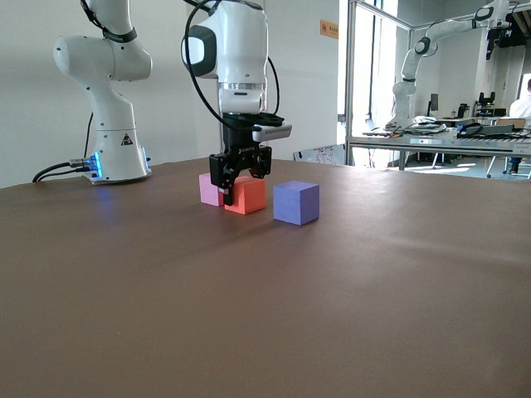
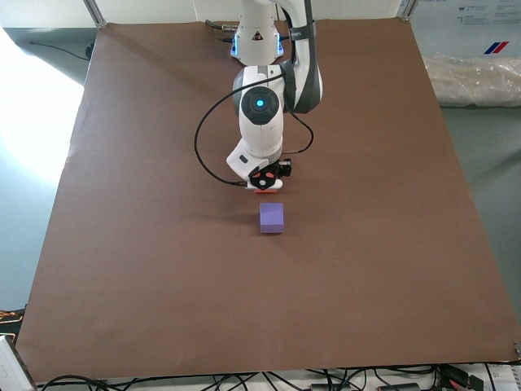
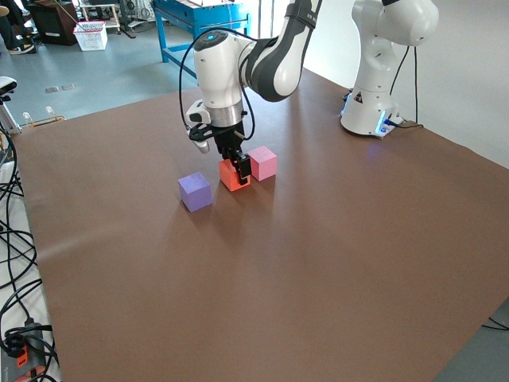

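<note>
My black gripper (image 1: pixel 240 178) hangs low over an orange cube (image 1: pixel 249 196), its fingers down at the cube's sides or top; I cannot tell whether it grips it. Behind the orange cube is a pink cube (image 1: pixel 207 189). A purple cube (image 2: pixel 271 217) stands apart, toward the near side of the left view. In that view the gripper covers most of the orange cube and all of the pink one.
The brown table (image 2: pixel 163 285) is clear around the three cubes. The white arm base (image 3: pixel 367 115) stands at the back, with cables beside it. Bundled cables lie outside the table's edge.
</note>
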